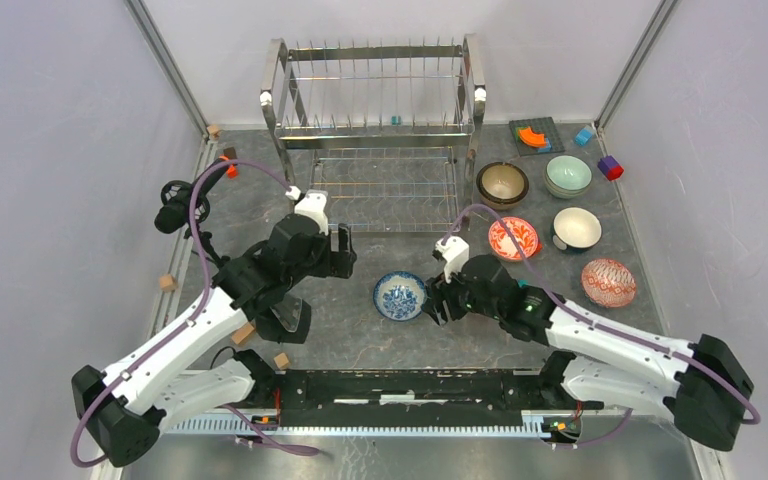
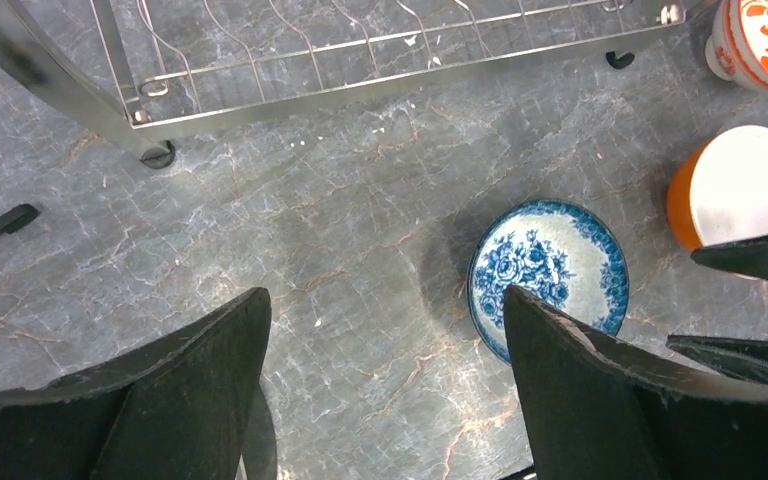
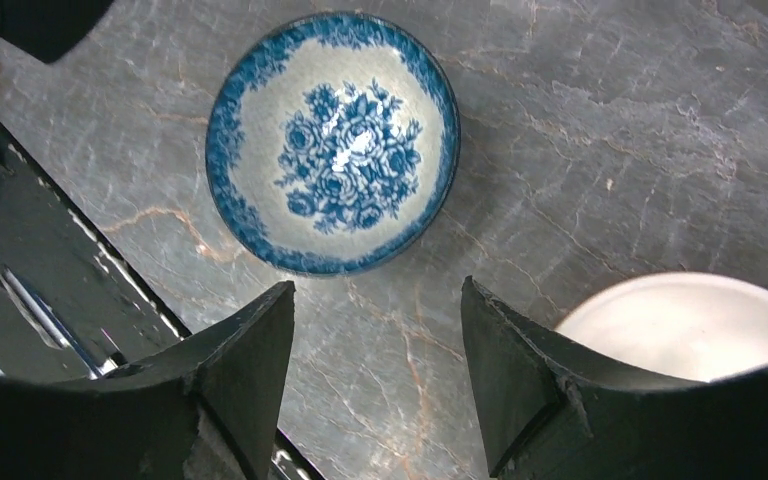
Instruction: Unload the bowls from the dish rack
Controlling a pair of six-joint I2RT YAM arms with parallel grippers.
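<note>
A blue floral bowl [image 1: 400, 296] rests upright on the table in front of the empty-looking dish rack [image 1: 380, 142]. My right gripper [image 1: 440, 312] is at its right side; in the right wrist view the bowl [image 3: 345, 140] lies beyond the parted fingers, with nothing between them. To the upper left of the bowl, my left gripper [image 1: 342, 250] hangs with its fingers apart and empty. An orange-sided white bowl [image 2: 750, 190] lies beside the right fingers in the left wrist view, mostly hidden under the right arm from above.
Standing at the right are a brown bowl [image 1: 502, 184], green bowl [image 1: 568, 175], cream bowl [image 1: 577, 229], red-patterned bowl [image 1: 608, 283] and orange floral bowl [image 1: 513, 238]. A black stand [image 1: 282, 315] sits below the left arm.
</note>
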